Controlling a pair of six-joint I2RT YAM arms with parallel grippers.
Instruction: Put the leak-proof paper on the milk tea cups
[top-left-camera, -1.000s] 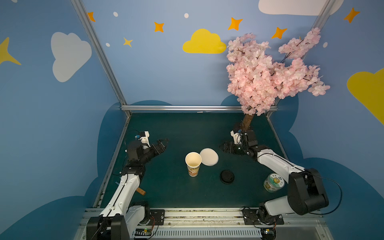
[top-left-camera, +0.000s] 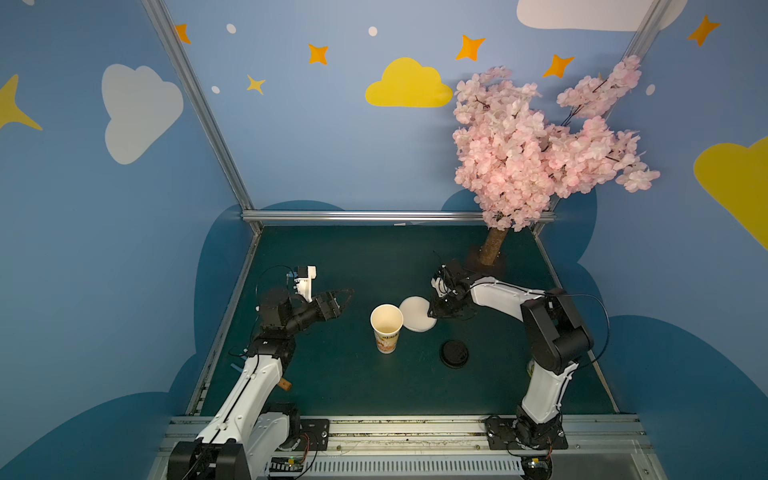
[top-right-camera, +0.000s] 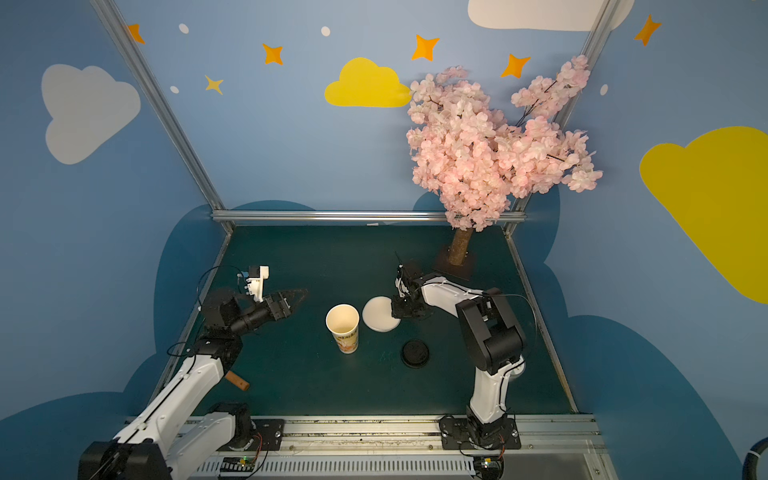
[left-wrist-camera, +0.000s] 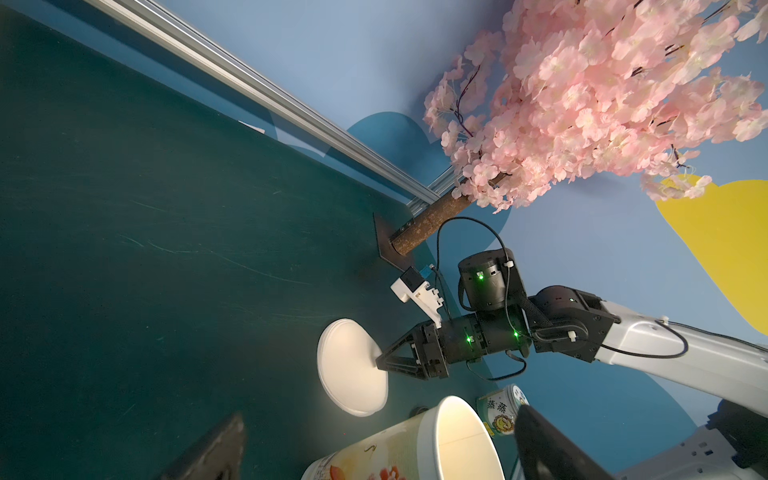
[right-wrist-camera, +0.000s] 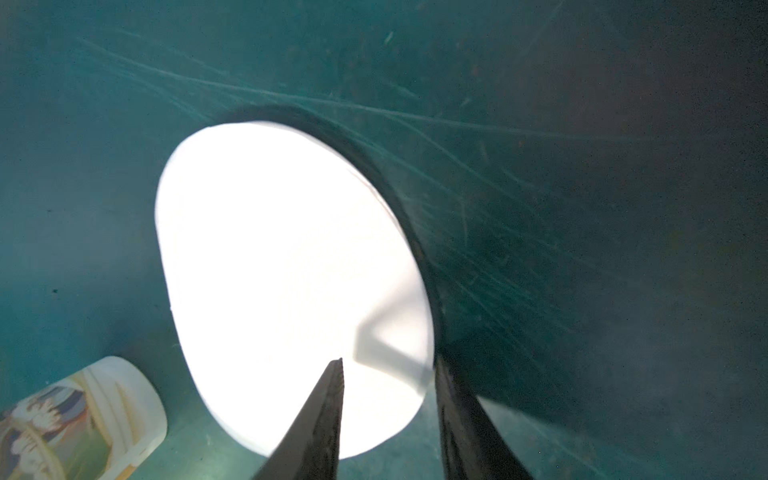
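The paper milk tea cup (top-left-camera: 386, 336) stands upright mid-table, seen also at lower left in the right wrist view (right-wrist-camera: 80, 424). A white round paper disc (right-wrist-camera: 288, 264) lies flat just right of it. My right gripper is low over the disc's edge, part open, one fingertip at the rim; whether it grips the disc I cannot tell. My left gripper (top-left-camera: 345, 296) hangs open left of and behind the cup, nothing between its fingers.
A black lid (top-left-camera: 453, 353) lies in front of the disc. A tin (left-wrist-camera: 500, 408) stands at the right, and the blossom tree (top-left-camera: 496, 244) at the back right. The back left table (top-left-camera: 344, 252) is clear.
My right gripper has moved left and down onto the disc's right edge. My left arm has shifted slightly right.
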